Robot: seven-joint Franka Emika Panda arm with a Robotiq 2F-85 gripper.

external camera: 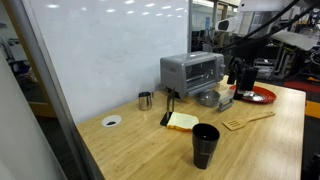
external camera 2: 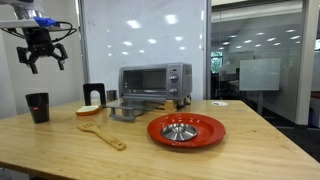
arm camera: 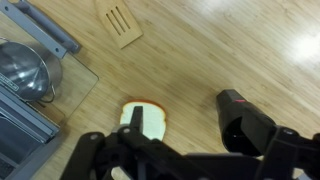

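Note:
High over the table, my gripper (external camera 2: 48, 68) hangs open with nothing between its fingers; it also shows dark at the upper right of exterior view 1 (external camera: 240, 80). Below it in exterior view 2 stands a black cup (external camera 2: 38, 112), upright and apart from the gripper. That cup (external camera: 204, 150) is near the front of the table in exterior view 1. A bread slice (external camera: 182, 121) lies farther back, pale with a brown crust. The wooden spatula (external camera: 248, 121) rests flat to the right. From the wrist, the bread (arm camera: 146, 119) is partly covered by the gripper.
A silver toaster oven (external camera 2: 155, 84) stands at the back. The red plate (external camera 2: 212, 140) holds a metal bowl (external camera 2: 180, 131). A metal cup (external camera: 145, 101) stands toward the left of exterior view 1. Bare tabletop lies around the black cup and spatula.

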